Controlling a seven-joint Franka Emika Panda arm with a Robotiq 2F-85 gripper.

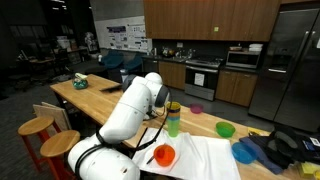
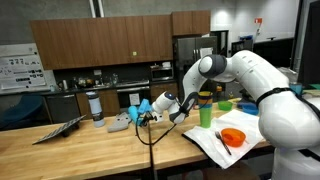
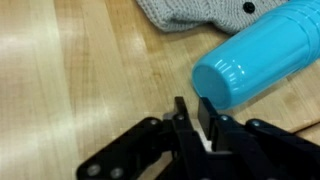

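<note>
A light blue plastic cup (image 3: 255, 60) lies on its side on the wooden table, in the right part of the wrist view. Close by its rounded lower edge, my gripper has its two fingertips a small way apart, with only table showing between them. Whether a finger touches the cup cannot be told. In exterior view 2 the blue cup (image 2: 141, 106) shows near the gripper at mid-table; the fingers there are too small to make out. The arm hides this spot in exterior view 1.
Beyond the cup lies a grey knitted item (image 3: 190, 10) with a black button. A green cup (image 1: 173, 127), an orange bowl (image 1: 164, 155) on a white cloth (image 1: 205, 160), a green bowl (image 1: 225, 129) and a blue bowl (image 1: 244, 152) stand nearer the arm's base. Bare table (image 2: 60, 150) extends left.
</note>
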